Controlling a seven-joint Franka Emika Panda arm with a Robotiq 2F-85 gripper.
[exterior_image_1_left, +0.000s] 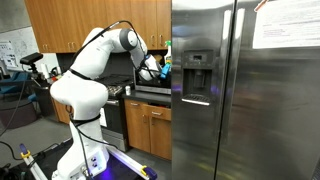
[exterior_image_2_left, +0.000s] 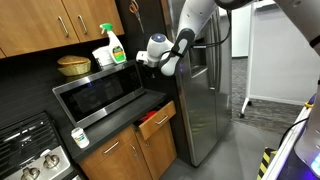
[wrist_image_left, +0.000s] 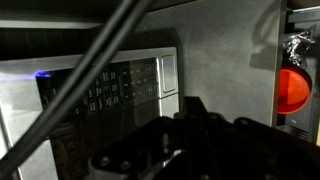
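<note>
My gripper shows dark at the lower middle of the wrist view, shut, with nothing visible between its fingers. To its left in that view is a microwave (wrist_image_left: 168, 75) with a button panel. In exterior view 2 the gripper hangs by the right end of the microwave (exterior_image_2_left: 98, 97), above the counter; whether it touches anything cannot be told. Below the counter a wooden drawer (exterior_image_2_left: 156, 123) is pulled open. A red bowl (wrist_image_left: 293, 90) lies in it, at the right of the wrist view.
On top of the microwave stand a woven basket (exterior_image_2_left: 74, 66) and a green-and-white spray bottle (exterior_image_2_left: 115, 40). A white container (exterior_image_2_left: 79, 137) is on the counter beside the stove (exterior_image_2_left: 35, 165). The steel fridge (exterior_image_1_left: 200, 130) borders the counter on the right.
</note>
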